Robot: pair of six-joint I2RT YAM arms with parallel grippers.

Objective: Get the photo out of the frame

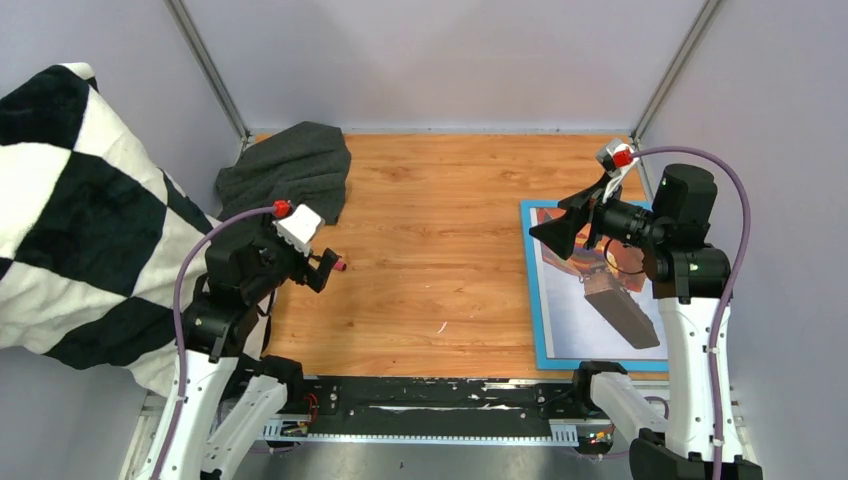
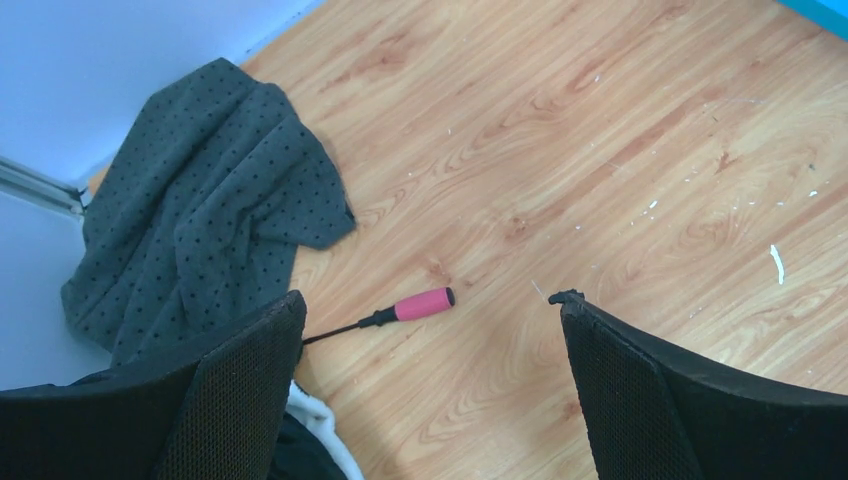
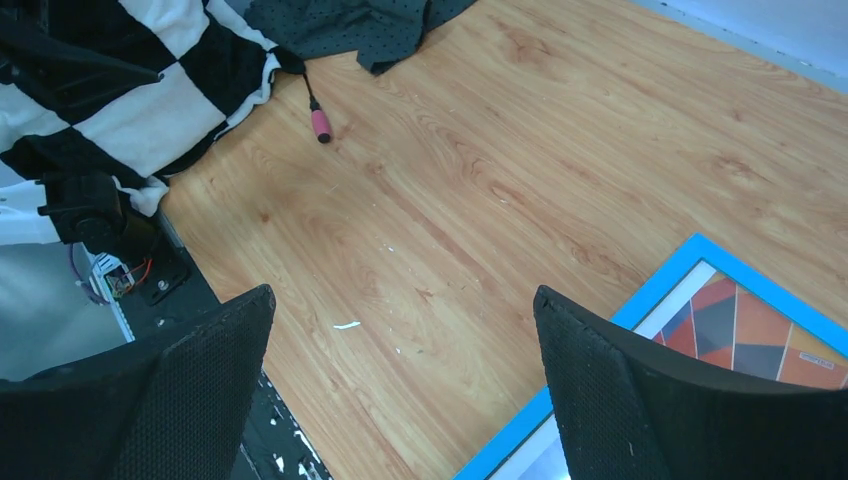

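A blue frame with a photo in it lies flat at the table's right side; its corner shows in the right wrist view and an edge in the left wrist view. My right gripper hangs above the frame, open and empty. My left gripper is over the table's left part, open and empty. A pink-handled tool with a thin dark shaft lies on the wood below it.
A dark cloth lies at the back left, beside a black-and-white checked blanket. The middle of the wooden table is clear apart from small white scraps. Walls enclose the sides and back.
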